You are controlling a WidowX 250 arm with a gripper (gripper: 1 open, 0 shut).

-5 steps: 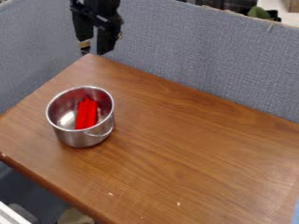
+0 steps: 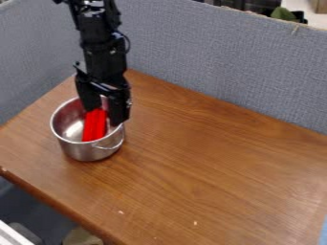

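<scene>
A steel pot (image 2: pixel 71 142) with a wire handle sits near the left edge of the wooden table. A red object (image 2: pixel 95 125) lies inside it. My black gripper (image 2: pixel 102 109) is low over the pot, open, its fingers at the back-right rim, behind the red object.
The wooden table (image 2: pixel 217 172) is bare to the right and in front of the pot. Grey padded walls (image 2: pixel 243 67) bound it at the back and left. Some items outside the table sit at the bottom-left and top-right corners.
My gripper has come down and forward from high at the back to the pot and the red object. The pot looks unmoved.
</scene>
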